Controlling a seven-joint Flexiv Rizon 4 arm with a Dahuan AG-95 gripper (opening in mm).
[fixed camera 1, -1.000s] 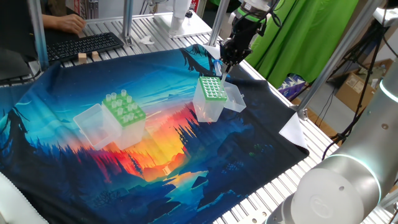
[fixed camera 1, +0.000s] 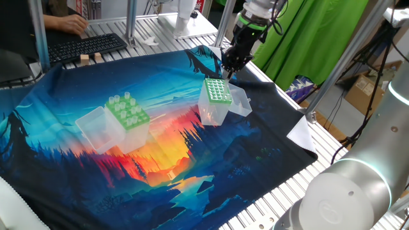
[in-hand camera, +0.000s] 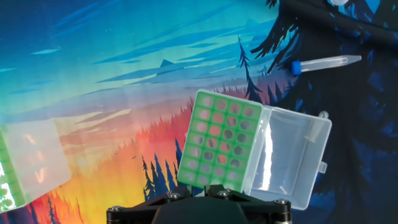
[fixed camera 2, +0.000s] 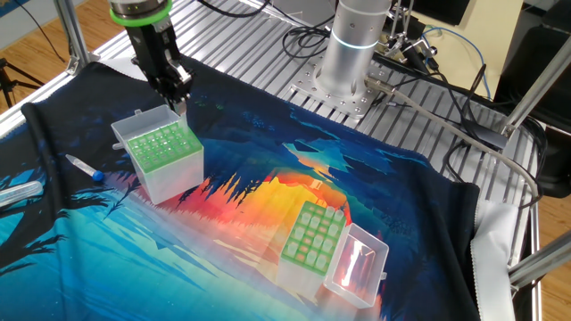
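My gripper hangs above the far corner of a clear box with a green grid rack. In the wrist view this rack lies just ahead of the fingers, its holes looking empty and its clear lid open on the right. A pale, narrow piece, apparently a clear tube, hangs below the fingertips in both exterior views; the fingers seem shut on it. The second green rack holds several clear tubes, with its lid open beside it. A blue-capped tube lies on the cloth.
Printed cloth covers the table, with free room between and in front of the boxes. Another clear tube lies at the left edge. A keyboard and a person's hand are at the far left.
In exterior view 1 my gripper has shifted slightly left and down, the pale piece moving along beneath it. Both boxes have stayed in place.
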